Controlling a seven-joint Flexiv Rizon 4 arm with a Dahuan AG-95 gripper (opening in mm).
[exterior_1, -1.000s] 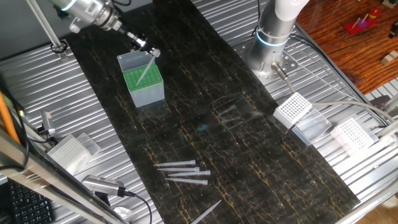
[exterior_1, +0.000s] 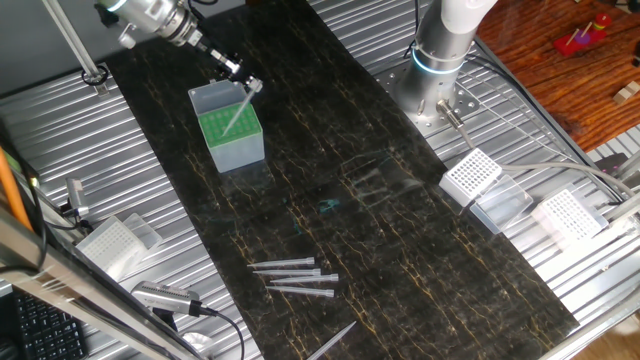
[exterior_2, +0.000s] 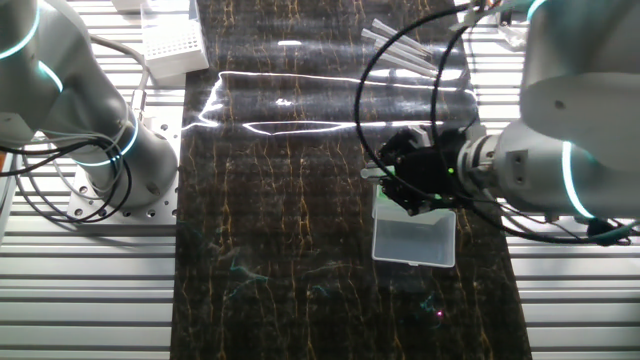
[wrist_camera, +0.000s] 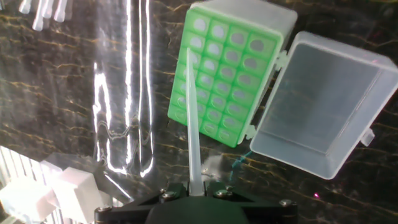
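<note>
Held at its wide end, a translucent pipette tip (wrist_camera: 193, 130) sticks out from my gripper, which is shut on it. Its thin end reaches over the green rack of the tip box (wrist_camera: 217, 74) in the wrist view; whether it touches cannot be told. In exterior view 1 the gripper (exterior_1: 254, 86) is above the back of the box (exterior_1: 236, 152), with the tip (exterior_1: 239, 112) slanting down toward the green top. The clear lid (wrist_camera: 323, 106) is hinged open. No tips show standing in the visible holes.
Several loose tips (exterior_1: 295, 280) lie on the dark marbled board (exterior_1: 350, 230), one more near its front edge. White racks (exterior_1: 472, 175) stand to the right, another (exterior_1: 112, 248) at the left. The board's middle is clear.
My gripper has shifted slightly to the right in exterior view 1, and the tip's lower end has moved a little right and up over the green rack. The box has stayed put.
</note>
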